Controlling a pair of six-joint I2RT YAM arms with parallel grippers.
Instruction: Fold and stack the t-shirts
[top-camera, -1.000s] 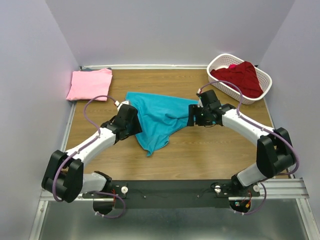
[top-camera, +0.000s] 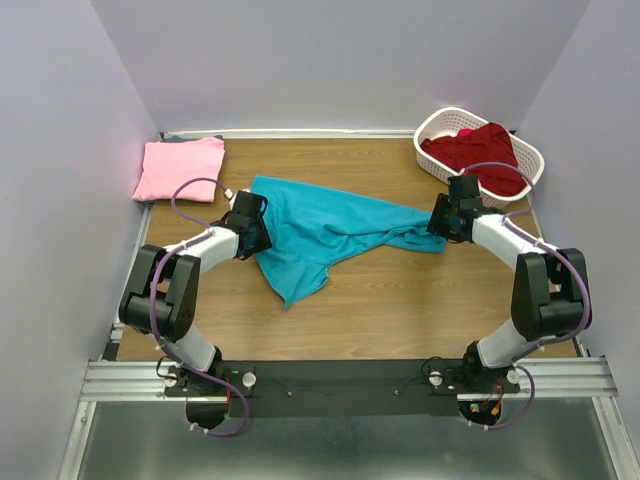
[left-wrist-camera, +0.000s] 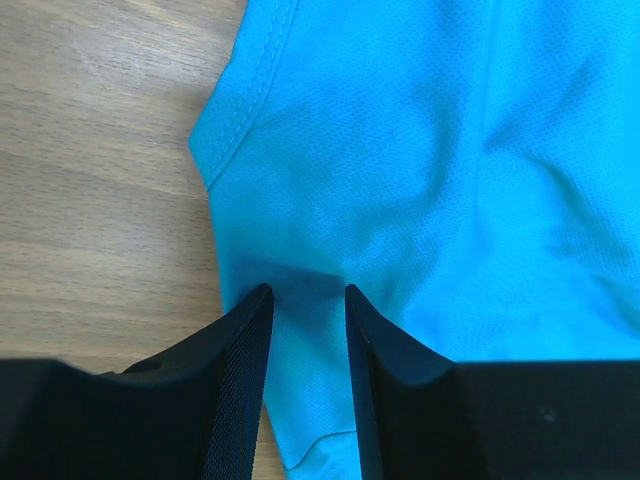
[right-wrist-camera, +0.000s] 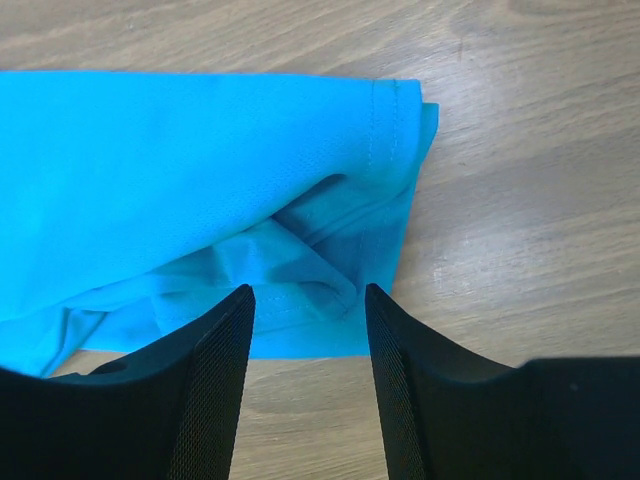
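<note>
A turquoise t-shirt lies crumpled and spread out across the middle of the table. At its left edge my left gripper is shut on the cloth; in the left wrist view its fingers stand close together with a fold of the turquoise fabric between them. At the shirt's right end is my right gripper, part open. The right wrist view shows a hem and a loose fold between and beyond its fingertips, none visibly pinched.
A folded pink shirt lies at the back left. The white basket at the back right holds dark red cloth. Bare wood shows in front of the turquoise shirt.
Both arms have spread apart. My left gripper has moved left, drawing the shirt's left edge and lower corner with it. My right gripper has moved right to the shirt's right end.
</note>
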